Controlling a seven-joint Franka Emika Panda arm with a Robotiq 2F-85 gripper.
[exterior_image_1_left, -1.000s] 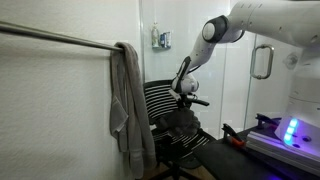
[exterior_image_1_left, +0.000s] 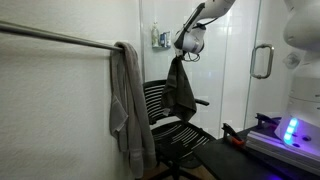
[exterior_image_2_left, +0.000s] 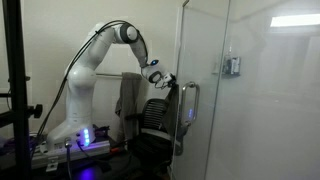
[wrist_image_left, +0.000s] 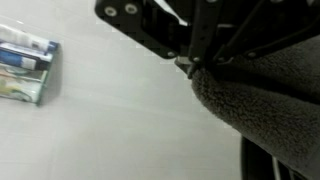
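A dark grey towel (exterior_image_1_left: 180, 92) hangs in the air in front of the chair's backrest, pinched near its top. My gripper (exterior_image_1_left: 180, 53) is high up at that end, shut on the cloth. In the wrist view the fuzzy fabric (wrist_image_left: 268, 108) spreads to the right of the closed fingertips (wrist_image_left: 193, 68). A second, lighter grey towel (exterior_image_1_left: 130, 105) drapes over the wall rail (exterior_image_1_left: 60, 38) on the left. The black office chair (exterior_image_1_left: 157, 98) stands below and behind the held towel, its seat partly hidden.
A small wall holder with bottles (exterior_image_1_left: 160, 39) is close to the gripper's left; its bottles (wrist_image_left: 22, 65) show in the wrist view. A glass door with a metal handle (exterior_image_1_left: 262, 62) stands to the right. A dark table (exterior_image_1_left: 245, 158) fills the lower right.
My gripper has risen from chair level to beside the wall holder. The dark towel, bunched on the chair a second ago, has come up with it and now hangs stretched out.
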